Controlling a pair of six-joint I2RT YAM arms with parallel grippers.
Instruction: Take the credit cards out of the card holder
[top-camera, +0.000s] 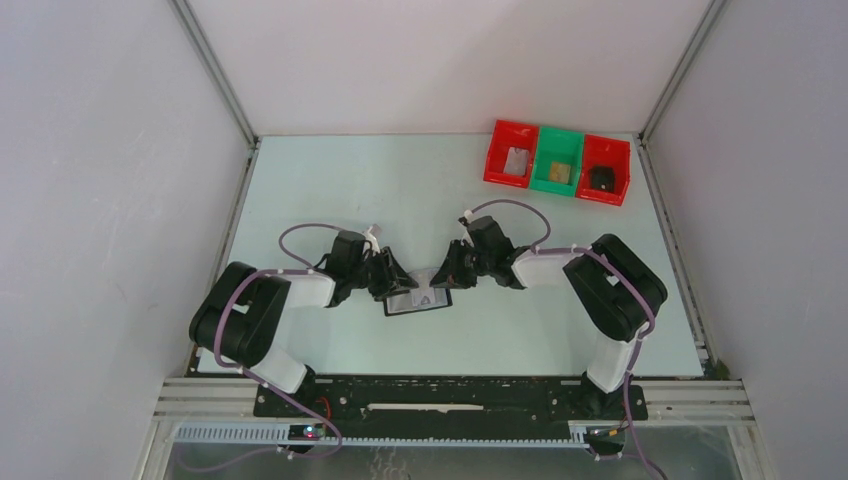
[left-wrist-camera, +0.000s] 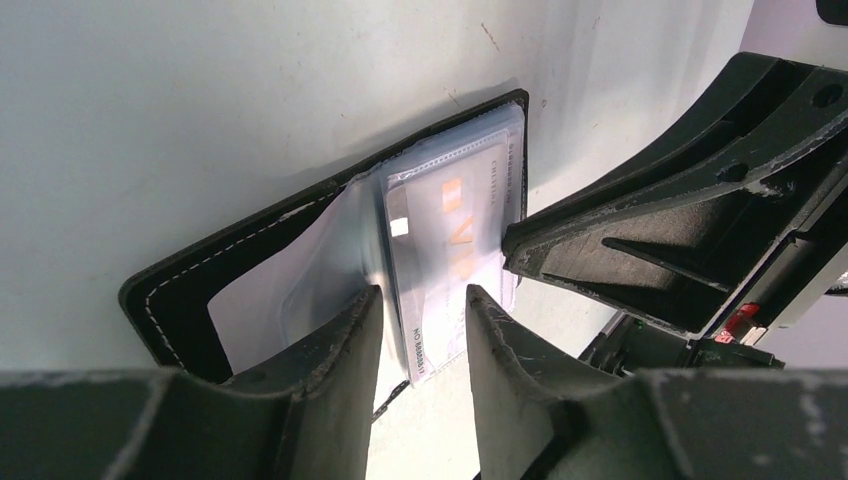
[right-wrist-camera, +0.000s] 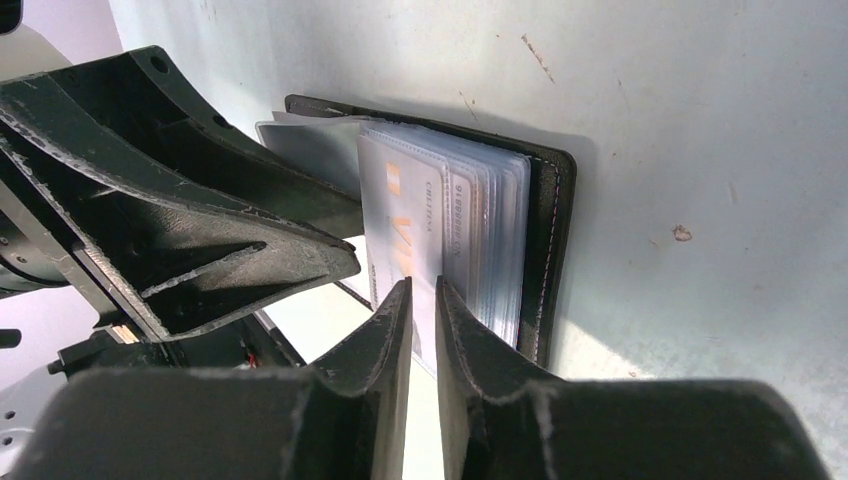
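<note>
The black card holder (top-camera: 418, 309) lies flat and open on the table between both grippers, its clear sleeves (left-wrist-camera: 290, 290) holding white cards (left-wrist-camera: 450, 220) with orange print. My left gripper is part open over it, fingertips at the edge of the card stack. My right gripper is part open, its fingertips close together at the stack (right-wrist-camera: 400, 200); whether anything sits between them is unclear. In each wrist view the opposite gripper reaches in over the holder.
Red and green bins (top-camera: 558, 140) with small items stand at the back right. The table behind and in front of the holder is clear.
</note>
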